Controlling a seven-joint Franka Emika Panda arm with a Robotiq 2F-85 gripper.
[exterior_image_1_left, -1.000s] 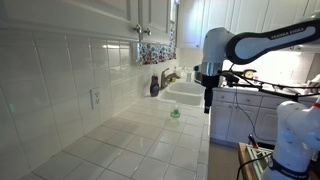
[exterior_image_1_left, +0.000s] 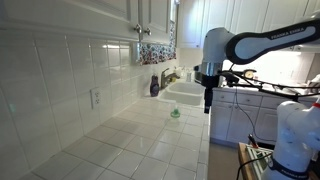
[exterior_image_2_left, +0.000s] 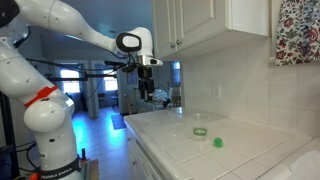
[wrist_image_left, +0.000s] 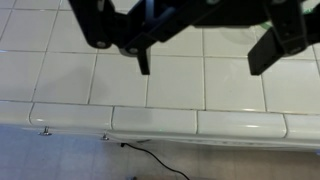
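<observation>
My gripper is open, its two dark fingers wide apart and only tiled countertop below them. In exterior view 1 the gripper (exterior_image_1_left: 208, 108) hangs above the counter's front edge; exterior view 2 has the gripper (exterior_image_2_left: 150, 98) up on the left. A clear, green-tinted container (exterior_image_2_left: 199, 134) stands on the white tiles, with a small green object (exterior_image_2_left: 218, 142) beside it. From exterior view 1, the green item (exterior_image_1_left: 175, 113) appears between the arm and the back wall. Near the top of the wrist view, part of a clear container (wrist_image_left: 232, 38) shows behind the fingers.
The white sink (exterior_image_1_left: 185, 92) lies at the counter's far end, with a dark bottle (exterior_image_1_left: 154, 86) beside it. Cabinets (exterior_image_1_left: 75, 18) overhang the back. Most of the tiled counter (exterior_image_1_left: 125, 140) is bare. A black cable (wrist_image_left: 155, 158) shows below the front edge.
</observation>
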